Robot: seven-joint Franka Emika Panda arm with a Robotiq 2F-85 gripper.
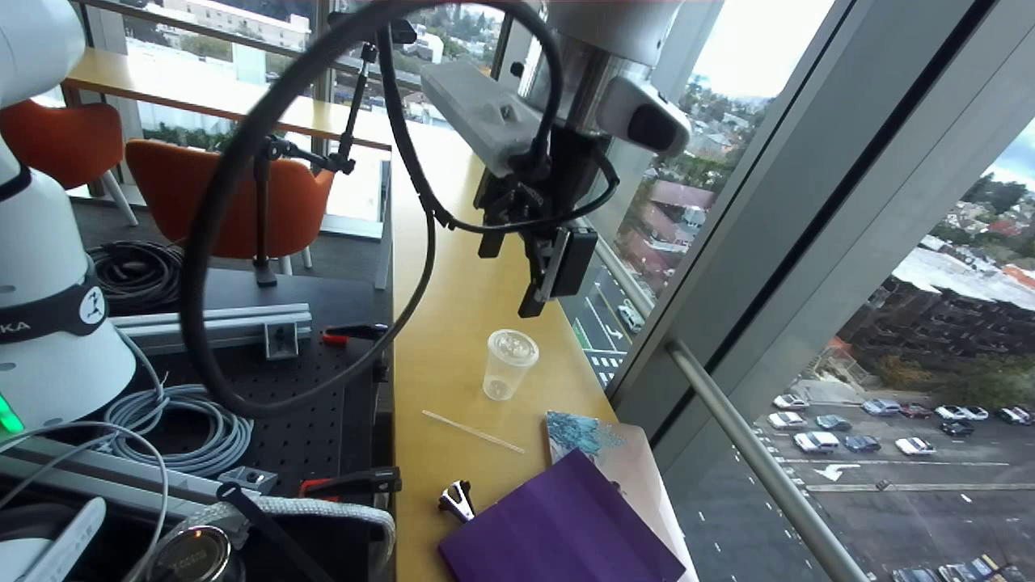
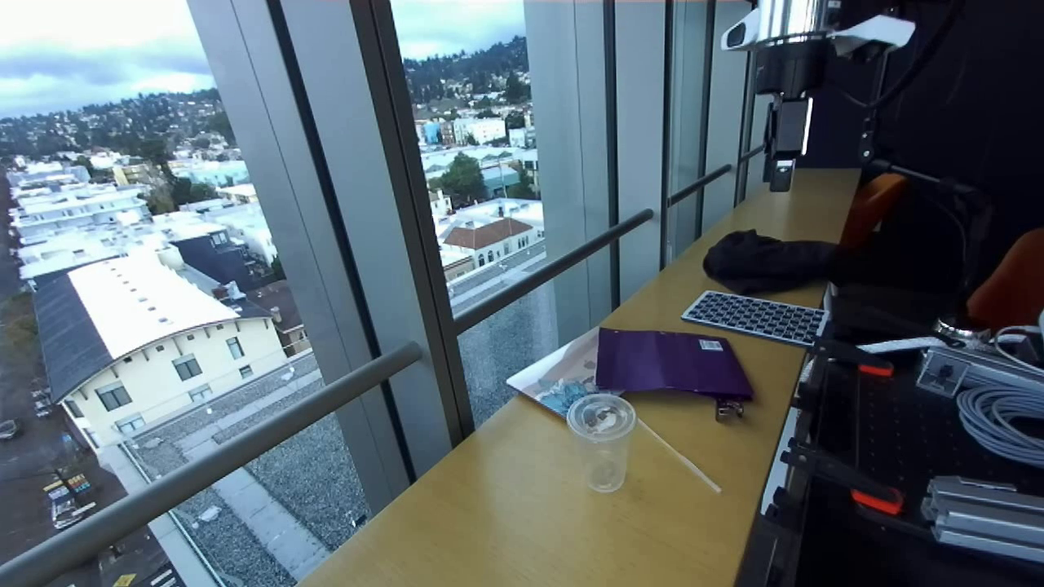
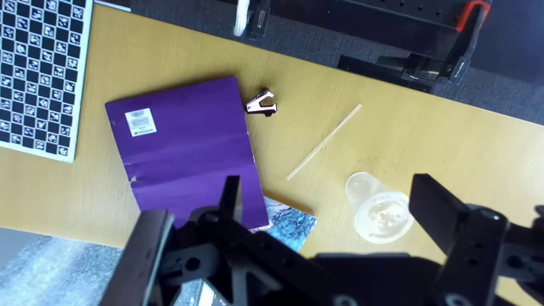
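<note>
My gripper [image 1: 514,276] hangs in the air above the table, its fingers open and empty; the wrist view has its two fingers [image 3: 436,211] wide apart. Below it on the wooden table stands a clear plastic cup [image 1: 509,367] with a lid, upright; in the wrist view the cup [image 3: 383,216] appears just left of the right finger. A thin pale straw [image 3: 324,142] lies flat beside the cup, apart from it. A purple folder [image 3: 186,148] rests on a picture-printed sheet [image 3: 291,223], and a small staple remover [image 3: 261,103] lies at the folder's edge.
A checkered board [image 3: 38,76] and a dark cloth [image 2: 768,260] lie beyond the folder. Windows with a metal rail [image 1: 757,466] border one side of the table. Black clamps [image 1: 354,483] grip the equipment bench opposite. Bare table surrounds the cup.
</note>
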